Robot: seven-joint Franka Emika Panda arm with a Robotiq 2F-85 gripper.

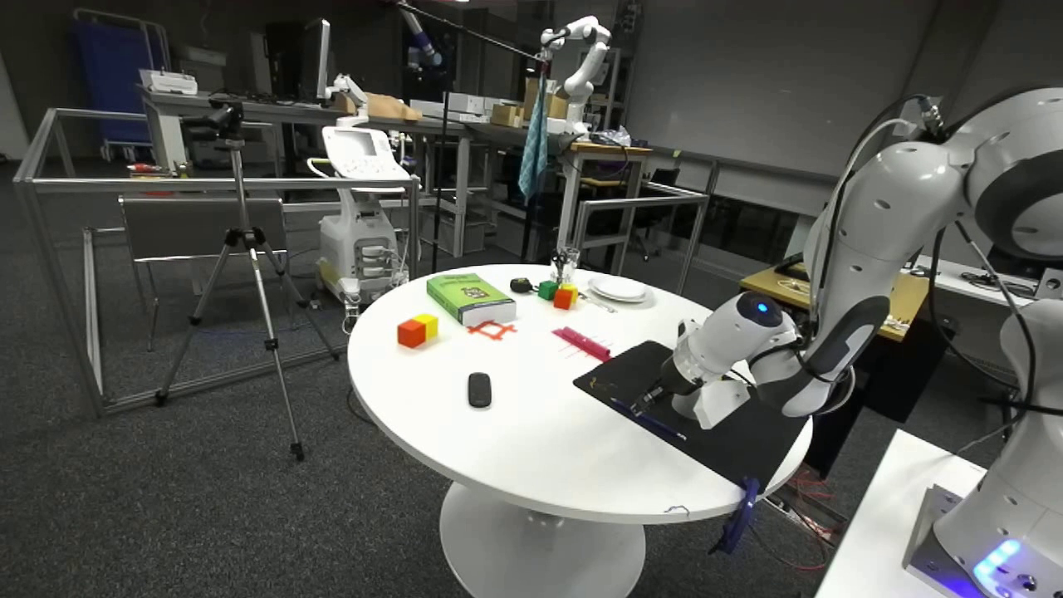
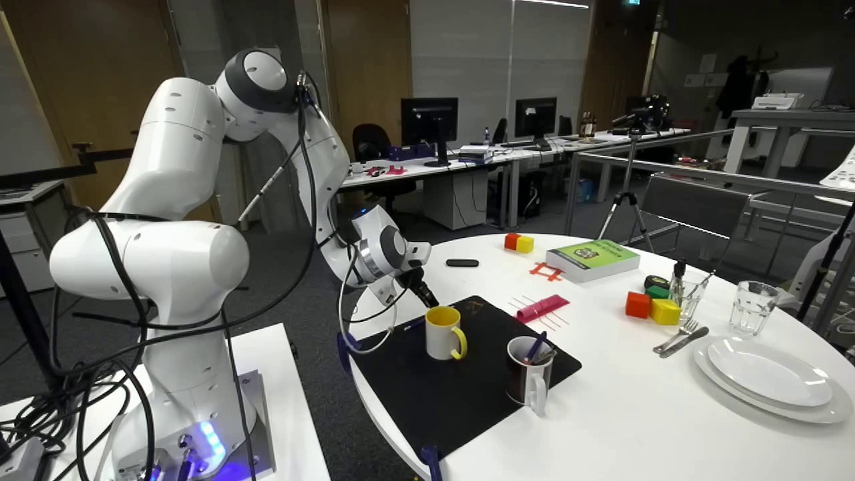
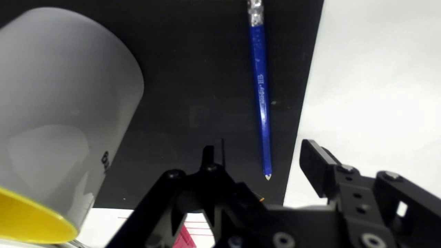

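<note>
A blue pencil lies flat on the black mat, near the mat's edge, its sharpened tip towards my fingers in the wrist view. My gripper is part open: one finger shows to the left of the pencil's line, the other to the right over the white table. No contact with the pencil can be made out. In exterior view 1 the gripper hangs low at the pencil. A white mug with a yellow inside stands upright beside the gripper.
Another mug holding pens stands on the mat. A pink holder, a green book, coloured blocks, glasses and plates stand farther off. Open table surrounds a dark phone-like object.
</note>
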